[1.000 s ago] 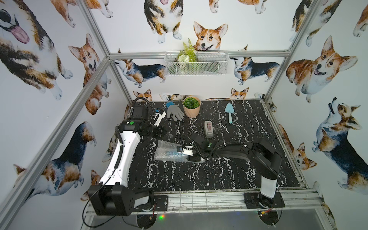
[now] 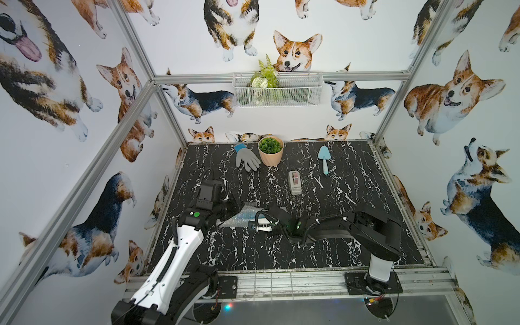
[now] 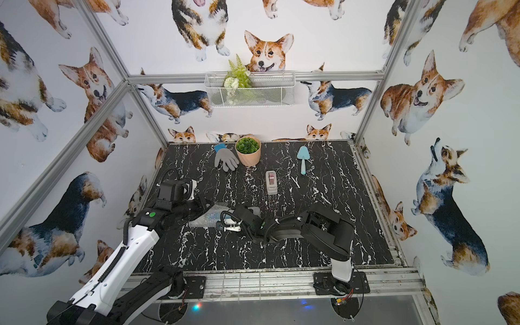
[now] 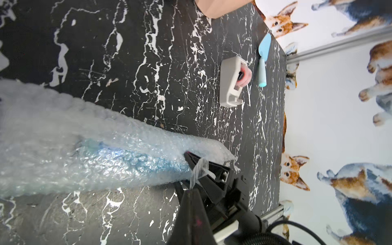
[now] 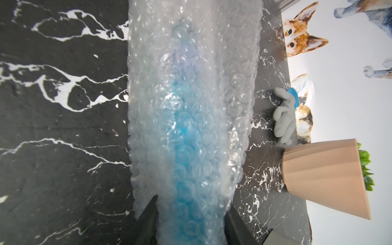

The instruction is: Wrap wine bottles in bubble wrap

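A bluish bottle shows through the bubble wrap (image 4: 122, 143) rolled around it, lying flat on the black marbled table (image 2: 346, 195). My right gripper is shut on the wrapped bottle (image 5: 192, 122), one finger (image 5: 147, 224) on each side of its narrower end. Above the wrap, my left gripper points down with its fingers together. At their tips hangs a short curled strip of clear tape (image 4: 200, 170), close to the right gripper's finger. Whether the strip touches the wrap I cannot tell. The tape dispenser (image 2: 294, 182) stands behind the bottle.
At the back are a grey glove (image 2: 248, 158), a potted plant (image 2: 270, 151) and a light blue trowel (image 2: 324, 159). A wire basket (image 2: 292, 89) is mounted on the rear frame. The table is clear at the right and along the front.
My left gripper has come forward and rightward over the wrapped bottle, carrying the tape strip. The right arm has shifted only slightly, still at the bottle.
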